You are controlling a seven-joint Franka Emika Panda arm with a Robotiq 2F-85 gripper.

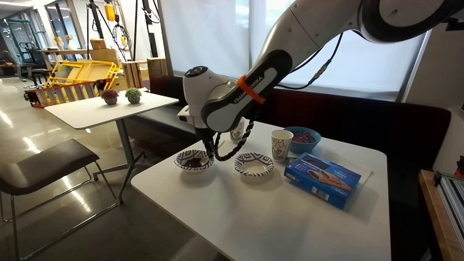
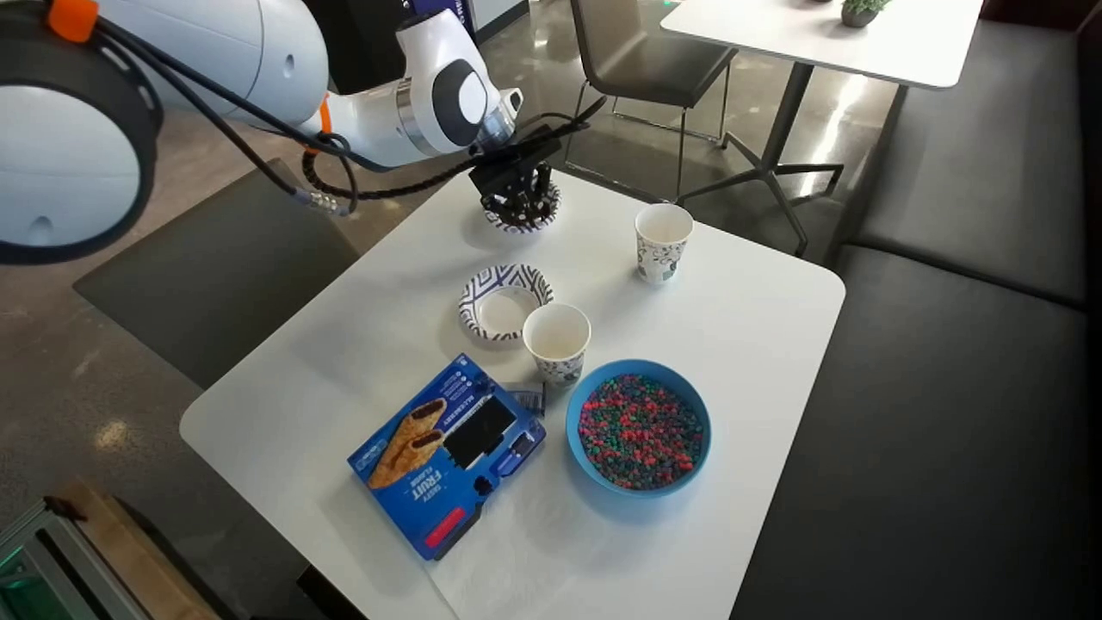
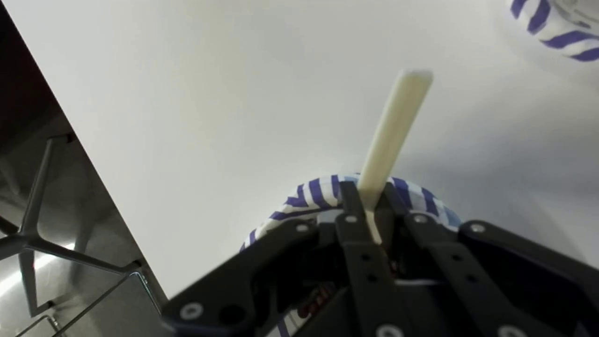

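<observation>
My gripper is shut on the handle of a white spoon (image 3: 395, 126), whose free end sticks out past the fingertips over the table. Below the fingers lies a patterned paper bowl (image 1: 194, 169) with dark red pieces (image 1: 192, 162) in it. In exterior view 1 the pale spoon head (image 1: 204, 161) shows inside that bowl, close to the pieces. Much of the bowl is hidden by the fingers in the wrist view and by the hand in exterior view 2.
A second patterned bowl (image 2: 506, 306) looks empty beside it. Two paper cups, one near (image 2: 558, 346) and one farther (image 2: 661, 244), a blue bowl of colourful bits (image 2: 705, 444) and a blue box (image 2: 446, 460) stand on the table. Its front part is clear.
</observation>
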